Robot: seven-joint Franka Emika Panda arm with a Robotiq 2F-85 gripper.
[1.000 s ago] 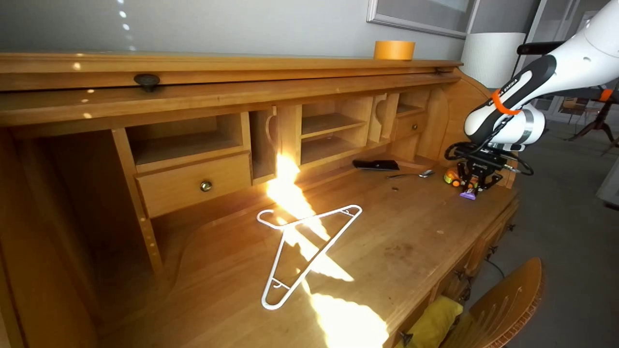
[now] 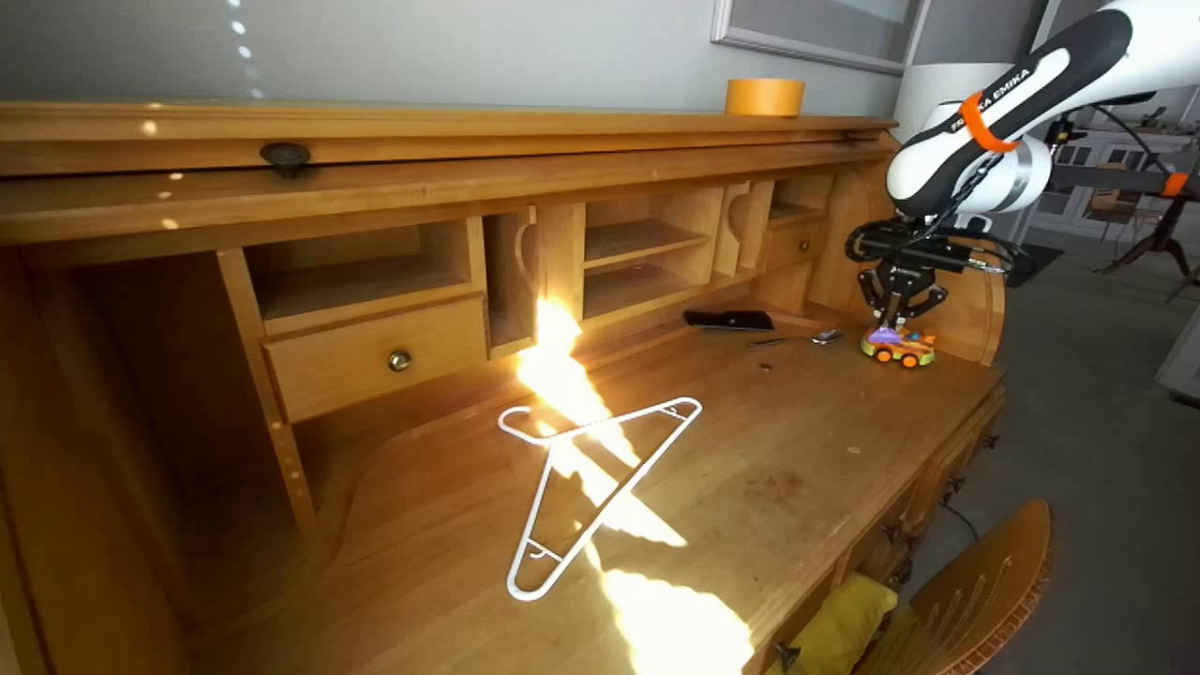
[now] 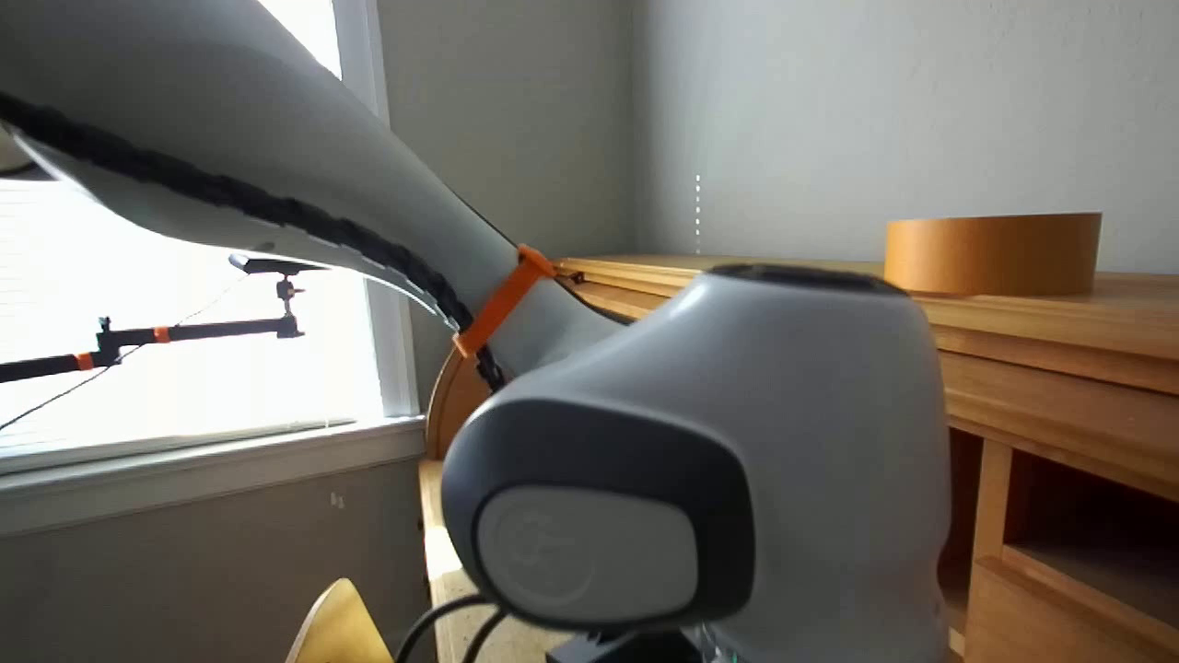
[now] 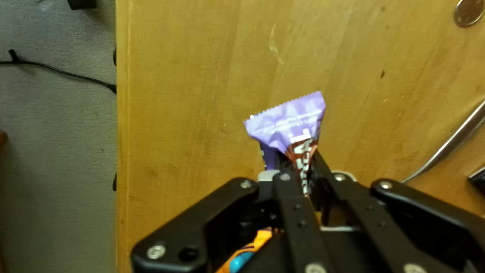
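Observation:
A purple-wrapped snack (image 4: pixel 291 119) with brown and white lettering is pinched between the fingers of my gripper. Its crimped end sticks out past the fingertips in the wrist view. In exterior view 1, my gripper (image 2: pixel 888 320) points down at the far right of the desk. There the purple wrapper (image 2: pixel 884 337) overlaps the toy car (image 2: pixel 908 351), which is green and orange. Whether the two touch cannot be told. Beneath the fingers in the wrist view, an orange and blue part of the car (image 4: pixel 241 260) shows. Exterior view 2 has the gripper hidden behind the arm.
A white hanger (image 2: pixel 599 431) lies mid-desk in patches of sunlight. Near the cubbies are a black object (image 2: pixel 728 321) and a spoon (image 2: pixel 827 337). A coin (image 4: pixel 468 11) lies on the wood. The desk's front edge (image 4: pixel 122 136) drops to the floor. Bare desk lies between.
More of the car now shows.

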